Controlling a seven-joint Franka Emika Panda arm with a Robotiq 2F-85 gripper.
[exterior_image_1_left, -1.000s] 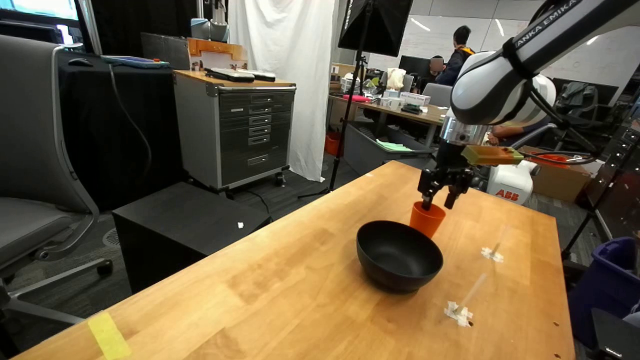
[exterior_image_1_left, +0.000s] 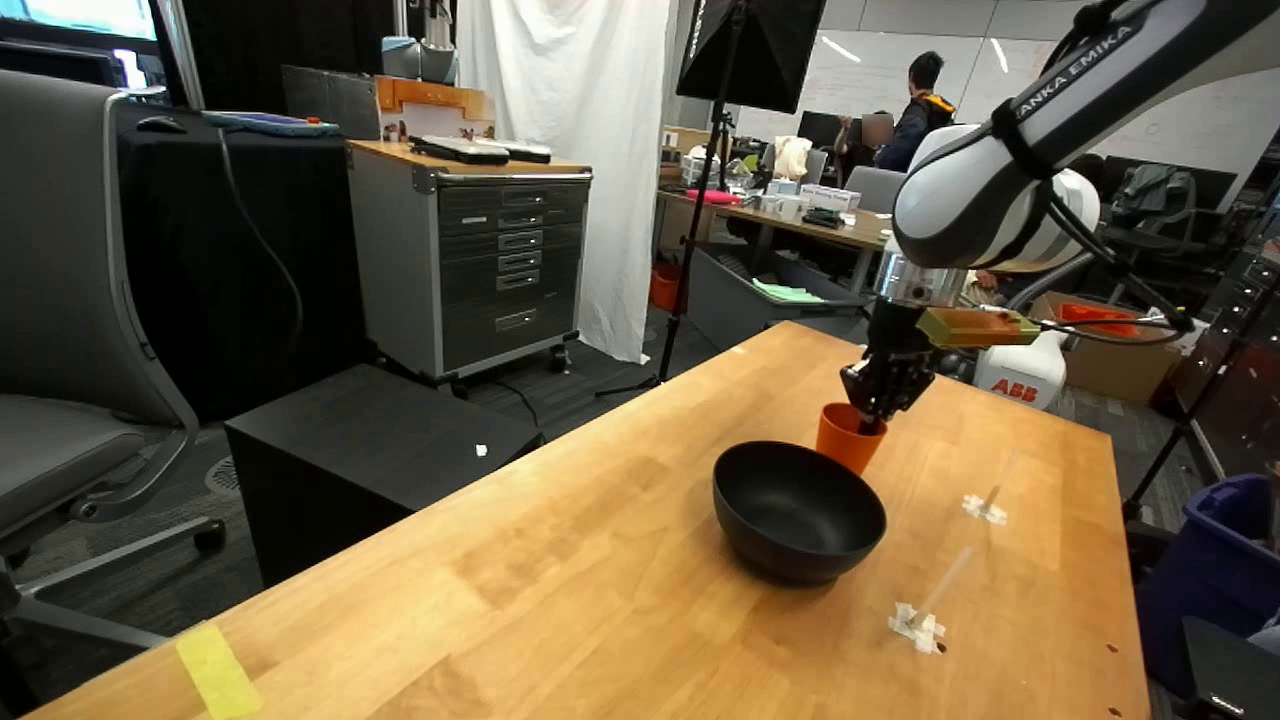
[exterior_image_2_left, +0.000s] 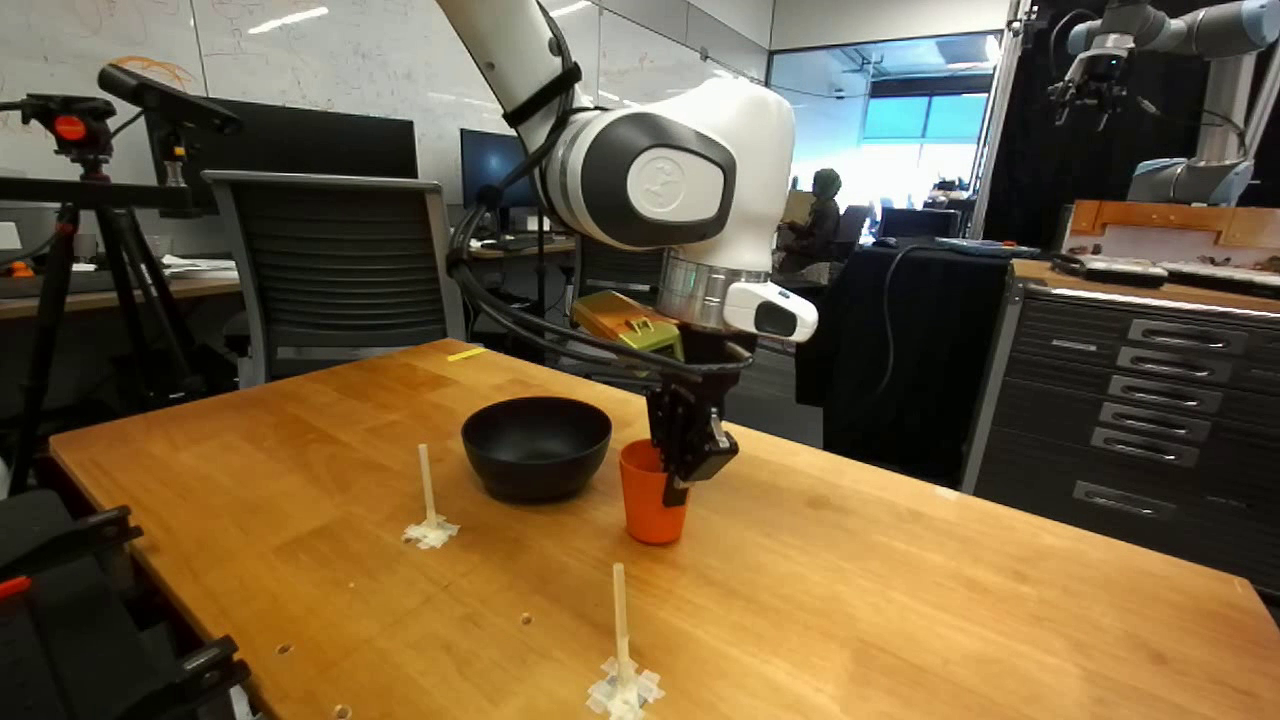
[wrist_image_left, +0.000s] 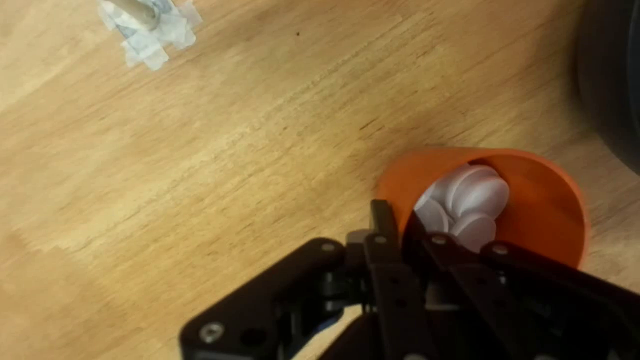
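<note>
An orange cup (exterior_image_2_left: 645, 494) stands on the wooden table beside the black bowl (exterior_image_2_left: 536, 446). Several pale, rounded discs (wrist_image_left: 478, 195) lie inside the cup, as the wrist view shows. My gripper is shut on the cup's wall, one finger outside and the other inside. In the wrist view the cup's mouth leans to the right. Part of the near rim is hidden behind my fingers. The black bowl (exterior_image_1_left: 798, 510), which looks empty, sits close to the cup in exterior view 1.
Two thin upright sticks, one nearer the front (exterior_image_2_left: 620, 612) and one farther left (exterior_image_2_left: 427, 486), are taped to the table. A yellow tape strip (exterior_image_1_left: 220, 672) marks the far end. Much of the tabletop (exterior_image_1_left: 540, 564) is bare.
My fingers have come together on the cup's wall, where before they stood apart with the wall between them. The cup has shifted slightly and tilted a little. The bowl has stayed put.
</note>
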